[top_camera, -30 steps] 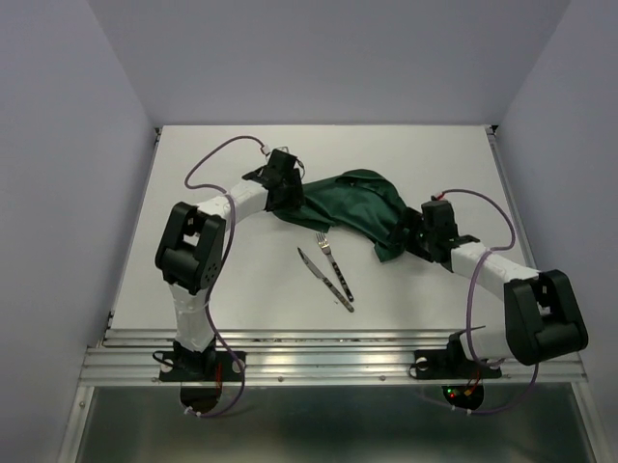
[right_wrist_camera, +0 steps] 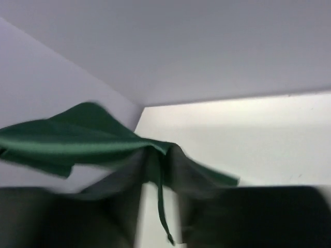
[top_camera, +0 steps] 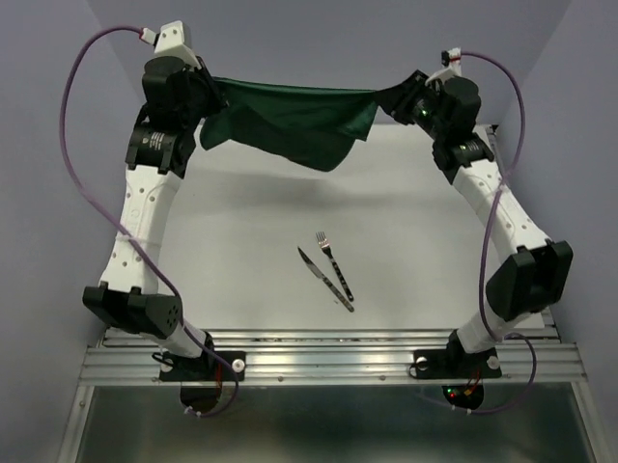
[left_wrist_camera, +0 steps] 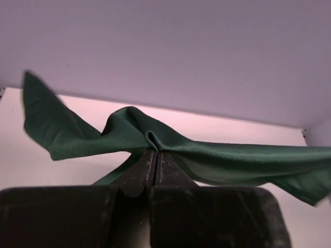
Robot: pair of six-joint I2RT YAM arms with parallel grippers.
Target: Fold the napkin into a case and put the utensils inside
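Observation:
A dark green napkin point(top_camera: 280, 121) hangs in the air, its upper edge stretched nearly straight between my two grippers. My left gripper point(top_camera: 212, 87) is shut on a pinched fold of it; in the left wrist view the napkin point(left_wrist_camera: 129, 129) bunches right at the fingertips. At the other end, my right gripper point(top_camera: 384, 95) is at the napkin's corner. Blurred fingers point(right_wrist_camera: 137, 181) stand apart in the right wrist view, with napkin cloth point(right_wrist_camera: 160, 146) at and between their tips; whether it touches both is unclear. A fork point(top_camera: 333, 262) and a knife point(top_camera: 325, 280) lie side by side on the table.
The white tabletop point(top_camera: 251, 231) is bare around the utensils. A grey wall point(top_camera: 319, 39) rises behind the table's far edge, close to the raised napkin. Purple cables point(top_camera: 64, 125) loop alongside both arms.
Both grippers have moved up and toward the far edge, the left one also well leftward. The napkin has gone from lying loosely on the table to hanging stretched. The fork and knife have not moved.

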